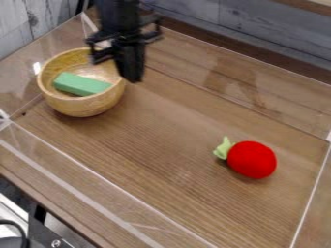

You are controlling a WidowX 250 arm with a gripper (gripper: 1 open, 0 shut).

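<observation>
My gripper [127, 63] hangs blurred at the top, just right of and above a wooden bowl [65, 101]; whether its fingers are open or shut is too blurred to tell. The bowl, on the left of the wooden table, holds a green block [81, 84]. A red tomato-like object [253, 160] with a pale green top lies at the right of the table.
The middle and front of the table [155, 184] are bare. The table's edge runs along the right, and a dark cable lies at the bottom left corner.
</observation>
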